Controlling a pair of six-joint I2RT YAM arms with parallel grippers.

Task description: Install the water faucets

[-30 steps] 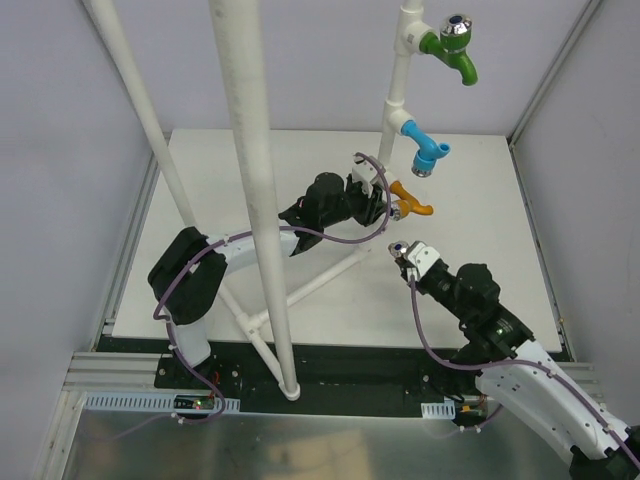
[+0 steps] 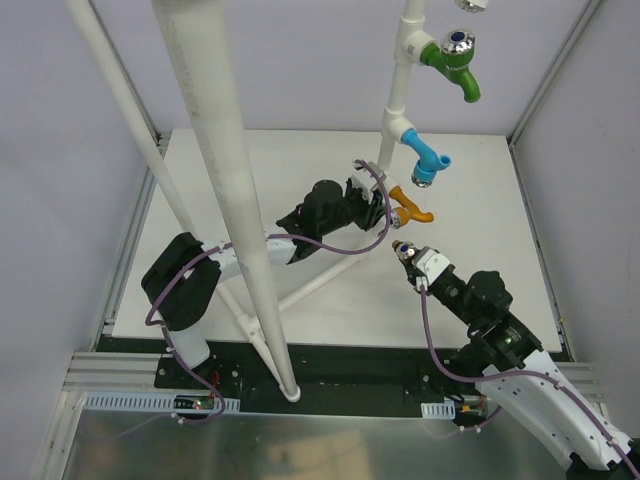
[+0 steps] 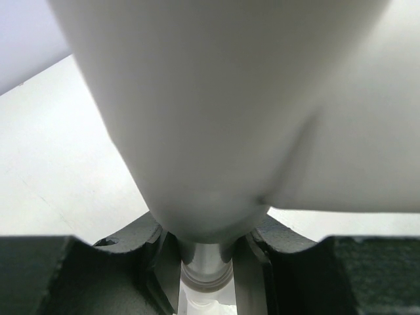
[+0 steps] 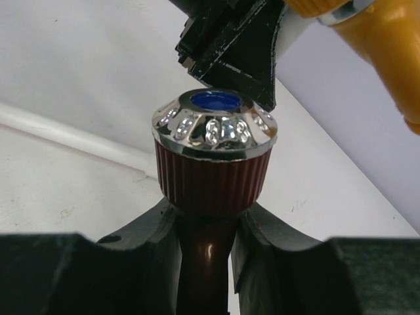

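A brown faucet (image 4: 213,177) with a chrome, blue-capped knob is held upright in the right wrist view; my right gripper is shut on its brown neck. In the top view this gripper (image 2: 410,262) stands just below the orange faucet (image 2: 410,207), which sits on the white pipe frame (image 2: 398,90). My left gripper (image 2: 375,205) is at the frame beside the orange faucet. The left wrist view has a white pipe fitting (image 3: 197,118) filling the middle, its narrower end between the fingers; how firmly they touch it cannot be told.
Higher on the frame are a blue faucet (image 2: 428,158) and a green faucet (image 2: 455,65). A long slanting pipe (image 2: 235,190) crosses in front of the left arm. The white board (image 2: 480,230) is bare to the right.
The pipe frame has moved, the long front pipe's top shifting left. My right gripper has moved slightly right and down with the brown faucet.
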